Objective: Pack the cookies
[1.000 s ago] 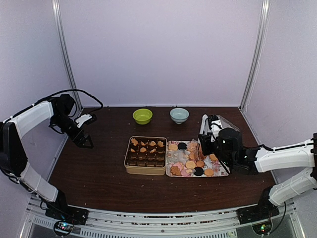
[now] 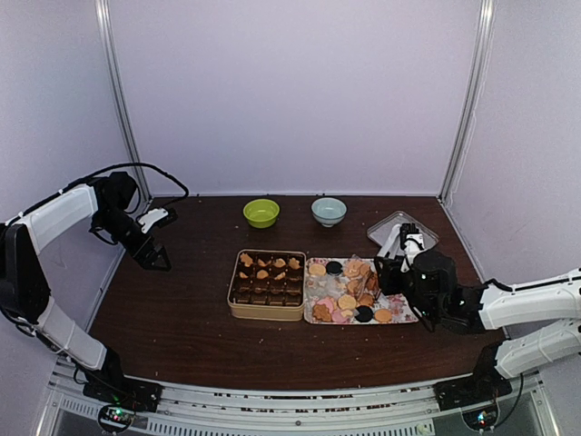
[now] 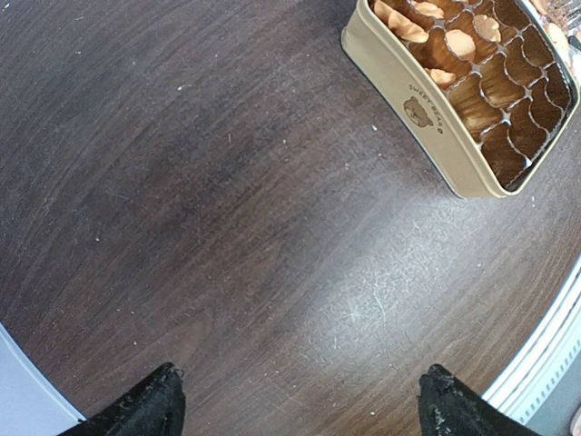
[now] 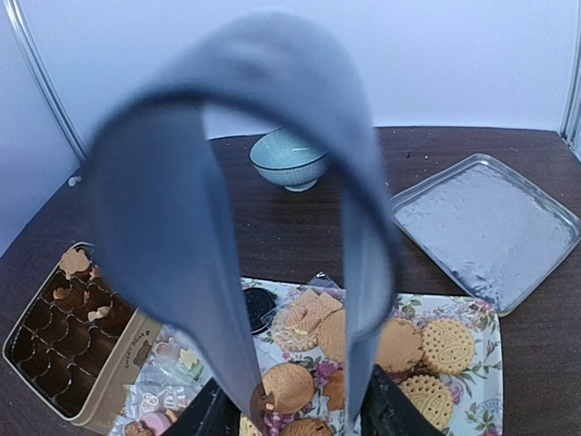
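A tan tin [image 2: 267,311] with a brown divided insert holds cookies in its back compartments; its front ones look empty. Beside it a floral tray [image 2: 313,318] is heaped with assorted cookies, some bagged. My left gripper [image 2: 156,258] hangs over the table's left, open, with bare wood between its fingertips in the left wrist view. My right gripper is over the tray, open, with cookies below and between its fingers; a blurred pale grey part covers much of that view.
A green bowl [image 2: 260,214] and a blue bowl [image 2: 329,210] stand at the back. An empty metal tray [image 4: 481,227] lies at back right. The table's left and front are clear.
My right gripper and arm have shifted rightward over the cookie tray, with the wrist tilting. The left arm and the tin look unchanged.
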